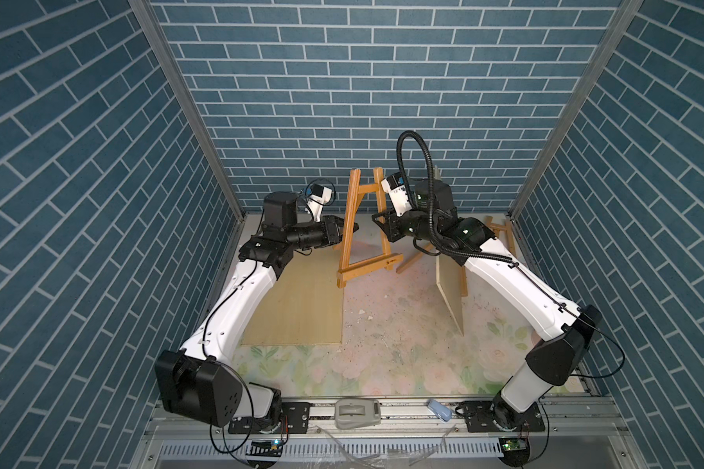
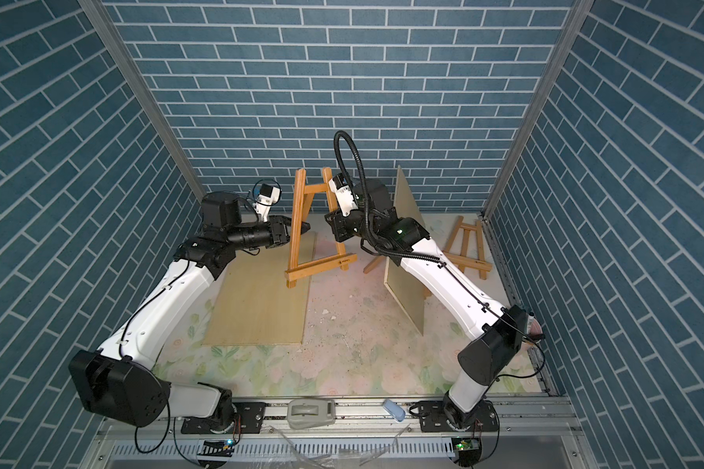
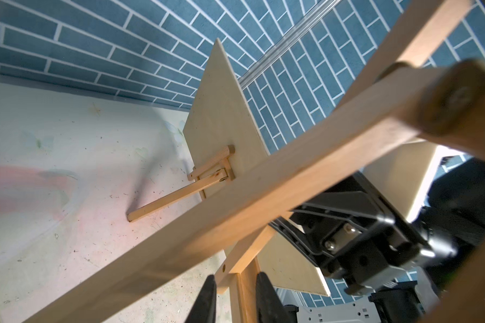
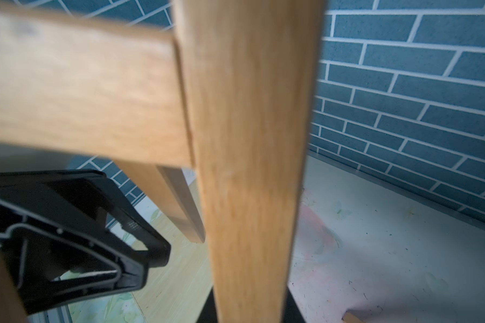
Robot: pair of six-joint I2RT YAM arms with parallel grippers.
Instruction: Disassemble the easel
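A small wooden easel (image 1: 348, 226) stands upright between my two arms, its ledge (image 1: 367, 268) low across the front. My right gripper is shut on the easel's right-hand post (image 4: 248, 177), with a dark finger on each side of the wood. At the left post is my left gripper; a gap shows between its fingertips, and they grip nothing that I can see. The ledge appears beyond that gap in the left wrist view. Whether the easel's feet touch the table cannot be told.
A flat tan board (image 1: 297, 305) lies on the table at left. Another board (image 2: 406, 265) stands upright on the right, wooden parts behind it. More easel-like wood (image 2: 469, 250) lies at far right. The table's front middle (image 2: 340, 351) is clear apart from small crumbs.
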